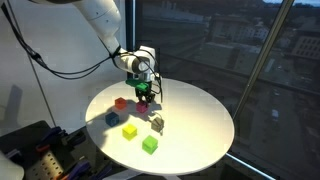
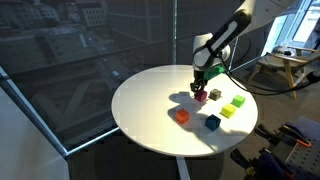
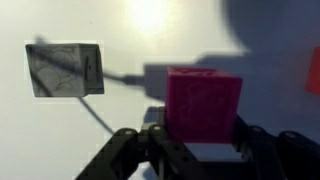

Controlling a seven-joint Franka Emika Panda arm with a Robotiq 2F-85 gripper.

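A pink cube (image 1: 142, 107) is held by my gripper (image 1: 143, 99), which is shut on it near the back of the round white table. From the wrist, the pink cube (image 3: 203, 103) fills the space between the fingers, its near part overlapping the dark fingertips (image 3: 157, 141). A shadow falls on the table beside it, and the cube appears raised a little off the surface. One exterior view has the pink cube (image 2: 201, 96) under the gripper, close to a grey block (image 2: 216, 94).
On the white table (image 1: 195, 110) lie a red-orange cube (image 1: 120, 103), a blue cube (image 1: 112, 118), a yellow cube (image 1: 130, 131), a green cube (image 1: 150, 144) and the grey block (image 1: 158, 122). The table's side towards the windows is bare.
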